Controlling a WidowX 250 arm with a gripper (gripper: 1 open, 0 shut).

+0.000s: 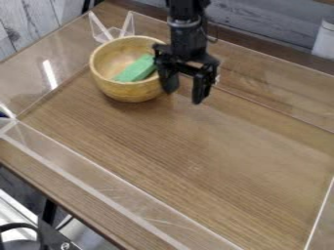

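Observation:
My gripper [183, 76], a black arm reaching down from the top centre, stands open at the right rim of a yellow bowl [117, 88]. A green block [137, 68] lies inside the bowl. The fingers look blurred; I see nothing held between them.
A clear plastic object [115, 24] stands behind the bowl at the top left. A white object [325, 39] is at the top right edge. The wooden table [183, 176] is clear in front and to the right.

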